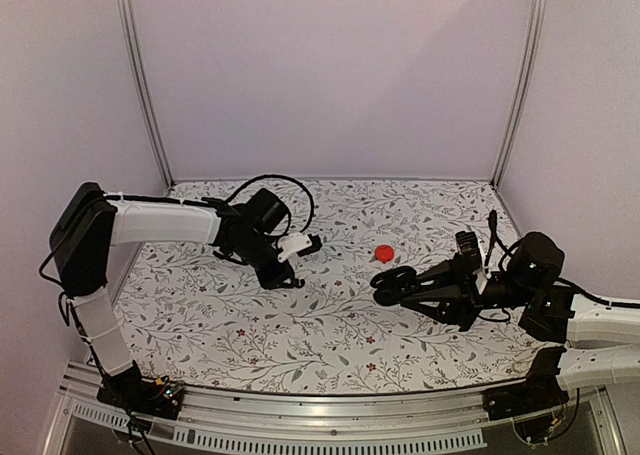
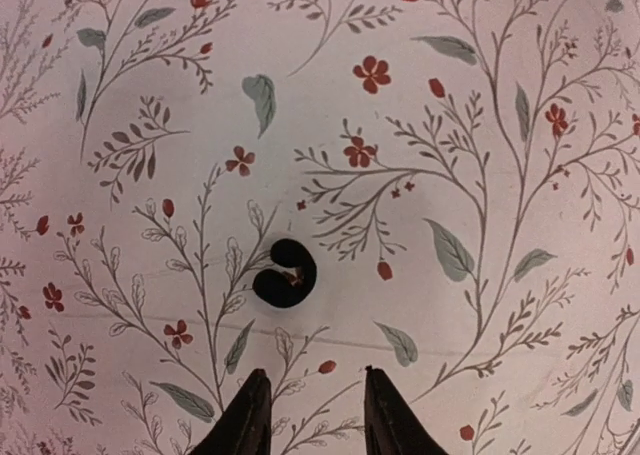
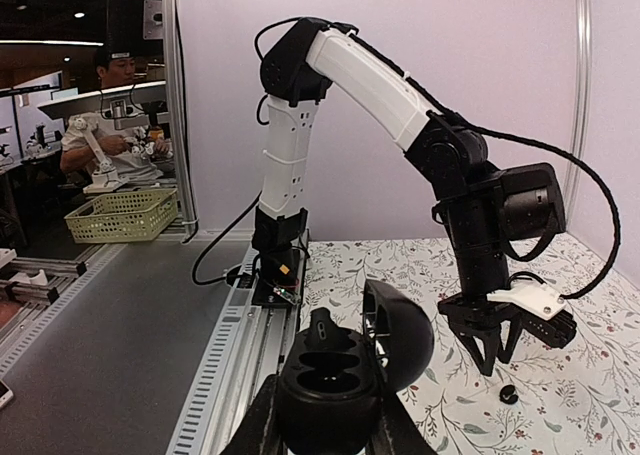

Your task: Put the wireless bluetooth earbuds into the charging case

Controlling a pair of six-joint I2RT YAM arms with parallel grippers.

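My right gripper [image 1: 420,297] is shut on the black charging case [image 3: 325,395], held in the air with its lid [image 3: 398,330] open; the case [image 1: 395,280] is also visible from above. A small black earbud [image 2: 295,285] lies on the floral table, in the left wrist view just above the fingers of my left gripper, which are part open with nothing between them. In the right wrist view the left gripper hangs near and above the earbud [image 3: 508,395].
A red round object [image 1: 384,253] lies on the table [image 1: 250,335] near its middle. Most of the surface is clear. Beyond the cell, a person [image 3: 105,155] and a green basket [image 3: 120,215] are visible.
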